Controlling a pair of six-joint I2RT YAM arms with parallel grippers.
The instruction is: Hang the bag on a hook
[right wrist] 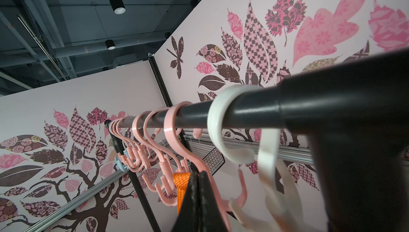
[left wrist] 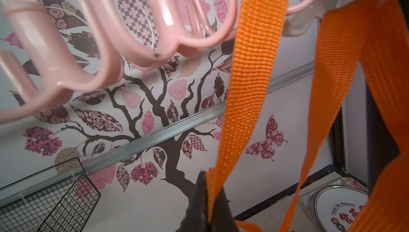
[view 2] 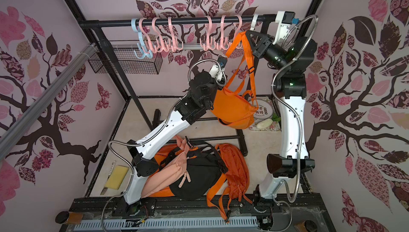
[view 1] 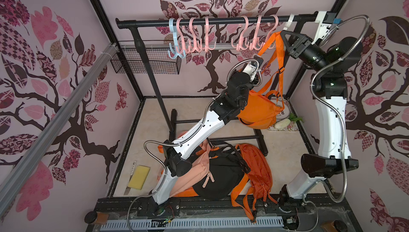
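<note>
An orange bag [view 1: 257,110] hangs in the air by its straps [view 2: 251,78] below the rail's right part. My right gripper is shut on the upper strap, lifted close to the pink and white hooks [right wrist: 223,116]; a bit of orange shows at its fingertips. Lower down to the left, my left gripper is shut on a strap, which rises taut past the pink hooks [left wrist: 170,35]. Whether any hook bears the strap is unclear.
The black rail [view 1: 153,23] carries several pink, blue and white hooks. A wire basket [view 1: 144,61] is behind at left. More backpacks [view 1: 217,176] lie on the floor in front, beside a yellow sponge [view 1: 138,177].
</note>
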